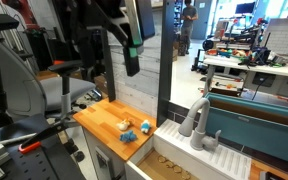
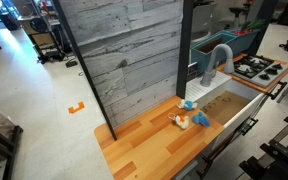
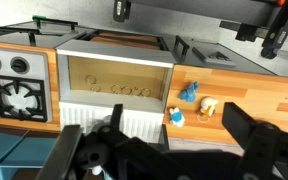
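Note:
Three small toys lie on the wooden counter (image 1: 99, 117): a blue one (image 3: 189, 92), a yellow-orange and white one (image 3: 208, 104), and a white and blue one (image 3: 176, 115). They sit close together but apart, to the right of the sink in the wrist view. High over the counter's near side, my gripper (image 1: 111, 68) hangs open, its dark fingers wide apart with nothing between them. In the wrist view the fingers are dark shapes along the bottom. The white sink (image 3: 69, 75) has a brown, ring-patterned bottom and looks empty.
A white faucet (image 1: 189, 118) rises behind the sink. Beyond the sink is a stove (image 2: 259, 68). A grey plank wall (image 2: 134, 60) with a dark post (image 1: 165, 65) stands behind the counter. Bare wood lies around the toys.

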